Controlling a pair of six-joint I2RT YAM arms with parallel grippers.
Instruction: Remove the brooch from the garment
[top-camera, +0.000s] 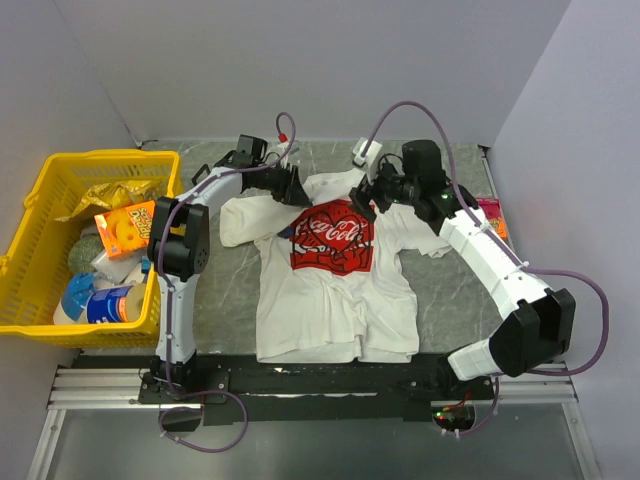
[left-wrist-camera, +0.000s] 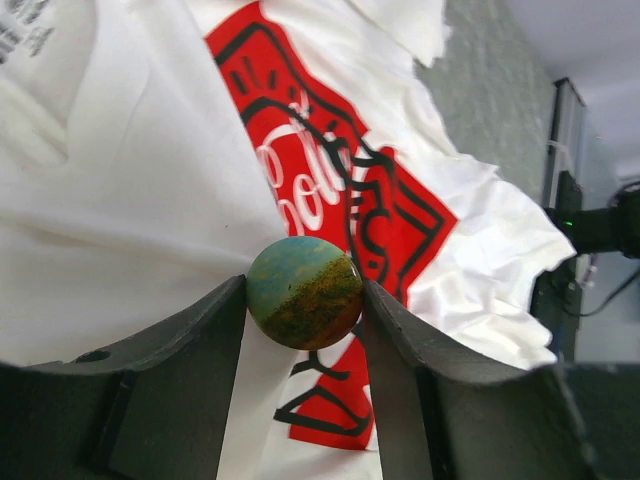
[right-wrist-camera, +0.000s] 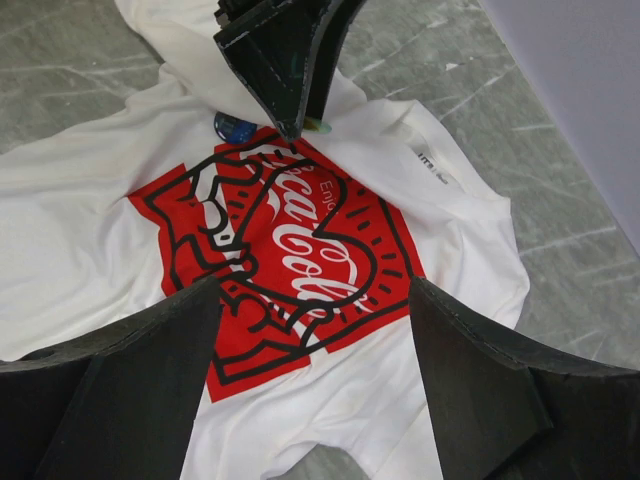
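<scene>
A round brooch (left-wrist-camera: 305, 292) with a teal, green and brown face sits between the fingertips of my left gripper (top-camera: 292, 195), both fingers against its sides. A thin greenish edge of it shows beside the fingers in the right wrist view. The white garment (top-camera: 335, 320) lies spread with its red Coca-Cola print (top-camera: 333, 238) upward; its fabric near the left gripper is raised and covers part of the print. Whether the brooch is still pinned to that fabric I cannot tell. My right gripper (top-camera: 365, 195) stands open above the garment's upper right, nothing between its fingers.
A blue round badge (right-wrist-camera: 234, 128) lies on the garment beside the print's corner, near the left gripper. A yellow basket (top-camera: 172, 172) of groceries stands at the left. Behind the right arm is a red-and-yellow package (top-camera: 494, 217).
</scene>
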